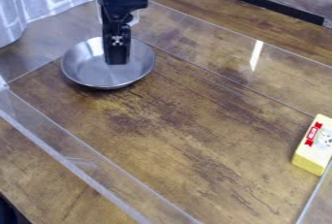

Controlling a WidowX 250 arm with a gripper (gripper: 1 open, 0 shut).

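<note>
My black gripper [115, 48] points down over a shallow metal bowl [87, 69] at the upper left, its two fingers open and apart. Nothing is visible between them. The fingertips sit over the middle of the bowl.
A yellow box [312, 146] with a red and white label lies at the right edge. Clear plastic-like strips or panels border the wooden table [182, 141]. A pale object stands at the far upper left. The middle and front of the table are clear.
</note>
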